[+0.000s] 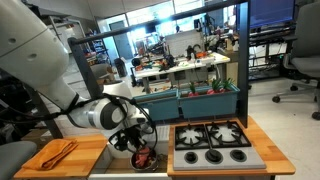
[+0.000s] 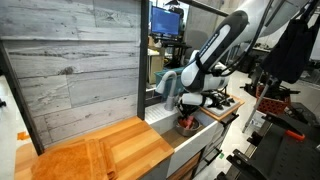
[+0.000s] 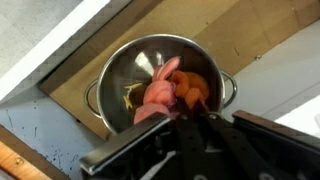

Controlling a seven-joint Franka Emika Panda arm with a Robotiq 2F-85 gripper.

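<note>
In the wrist view a round metal pot [image 3: 128,70] with a loop handle on each side holds a few small yellow bits, and my gripper holds a pink and orange toy at the pot. My gripper reaches over the pot's near side, its dark fingers shut close together among the contents. What sits between them is the toy, and the near rim is covered. In exterior view 1 the gripper [image 1: 137,142] points down at the pot with the toy in its grip [image 1: 143,158]. The pot [image 2: 187,129] shows in exterior view 2 below the gripper.
A stove [image 1: 212,146] stands right of the pot, with blue bins [image 1: 205,104] behind it. An orange cloth [image 1: 50,154] lies at the left. Bare wooden counter [image 2: 135,143] spreads beside the pale recess that holds the pot.
</note>
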